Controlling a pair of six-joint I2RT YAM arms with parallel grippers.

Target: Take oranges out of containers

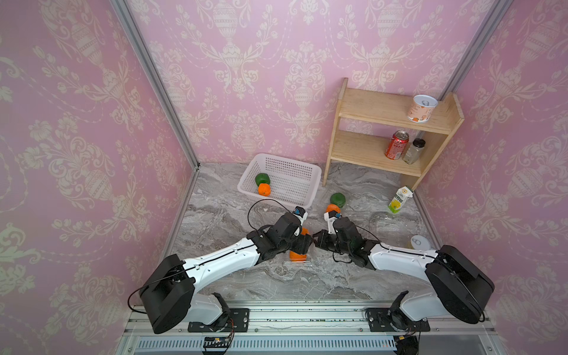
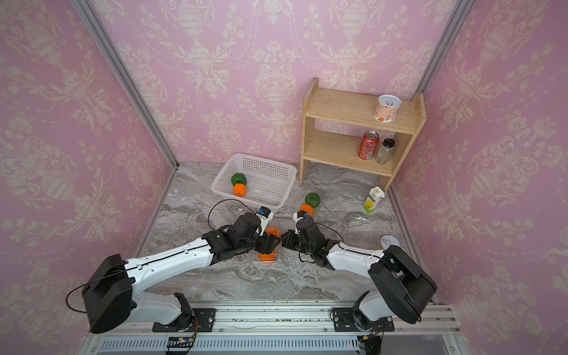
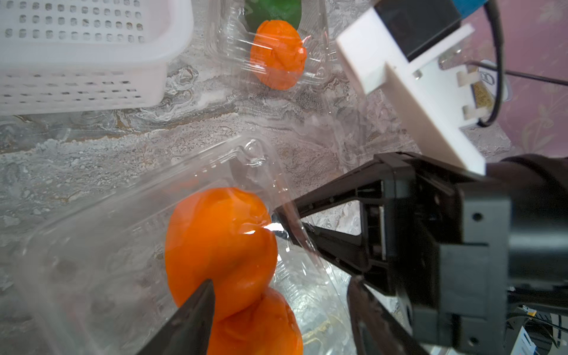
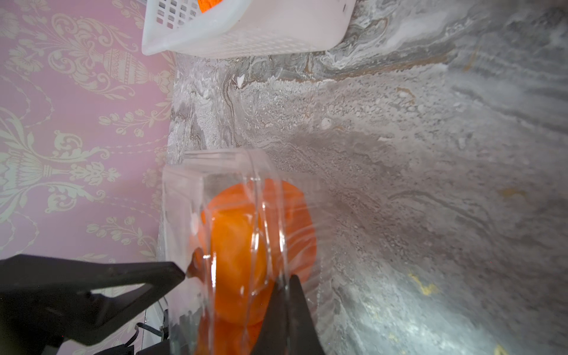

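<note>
A clear container holds two oranges, an upper one [image 3: 219, 248] and a lower one [image 3: 254, 331]. My left gripper is over it, fingers apart either side of the oranges, holding nothing. My right gripper is at the container's side wall; its fingers look close to that wall, and whether it grips it is unclear. Behind, another clear container holds an orange [image 3: 278, 53] beside a green fruit [image 1: 337, 199]. A white basket [image 1: 304, 183] holds another orange [image 1: 264, 189] and a green fruit [image 1: 262, 178].
A wooden shelf [image 1: 378, 100] with cans and a jar stands at back right. A milk carton [image 1: 400, 200], an empty clear container [image 1: 395, 223] and a white can [image 1: 420, 242] lie along the right side. The left counter is clear.
</note>
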